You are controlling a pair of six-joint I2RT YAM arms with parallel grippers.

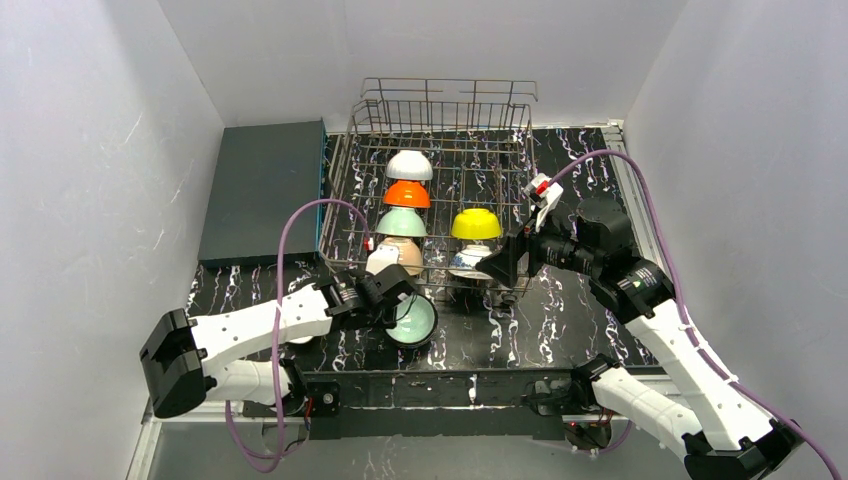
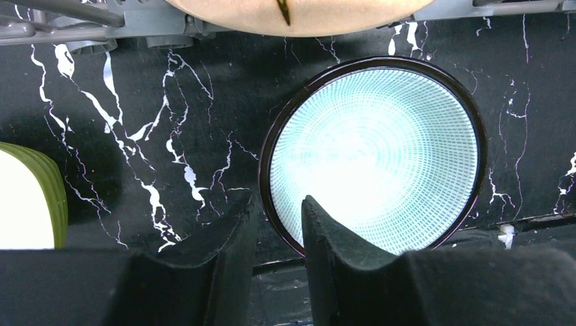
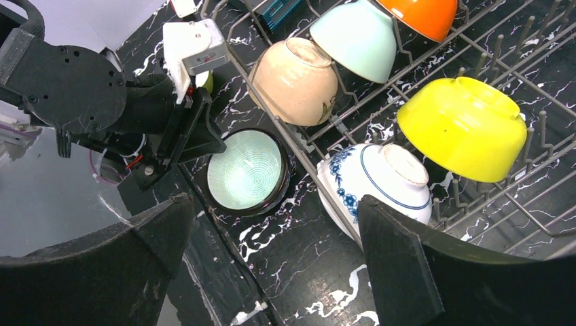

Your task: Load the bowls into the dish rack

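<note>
A dark-rimmed pale green bowl point(image 1: 416, 328) point(image 2: 373, 156) point(image 3: 244, 170) lies upright on the black counter before the rack. My left gripper is over its near-left edge, fingers part open, the bowl's rim between them. Inverted bowls stand in the rack point(image 1: 445, 105): white point(image 1: 409, 165), orange point(image 1: 406, 194), mint point(image 3: 353, 37), tan point(image 3: 295, 81), yellow point(image 3: 458, 125) and blue-patterned white point(image 3: 380, 183). My right gripper hangs at the rack's right front, open and empty.
A dark flat panel point(image 1: 260, 190) lies left of the rack. Green-sided, white-topped items point(image 2: 27, 197) sit left of the loose bowl. Walls close in both sides and the back.
</note>
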